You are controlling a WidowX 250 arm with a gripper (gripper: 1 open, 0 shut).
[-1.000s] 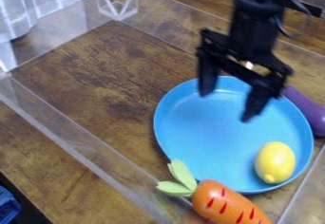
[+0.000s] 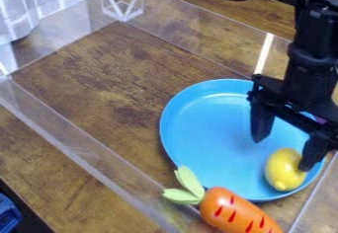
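Observation:
My black gripper (image 2: 286, 140) is open, its fingers straddling the space just above a yellow toy lemon (image 2: 286, 169) at the right of a blue plate (image 2: 199, 128). One fingertip hangs over the plate to the lemon's upper left, the other at its upper right. An orange toy carrot (image 2: 231, 210) with pale green leaves lies in front of the plate, at the bottom of the view.
Clear plastic walls edge the wooden surface (image 2: 93, 99), whose left part is bare. A white cloth (image 2: 27, 5) is at the back left, and a blue object (image 2: 8, 215) sits at the lower left.
My gripper has moved from over the back of the plate rightward and down toward the lemon. The purple object seen at the right earlier is now mostly hidden by the arm.

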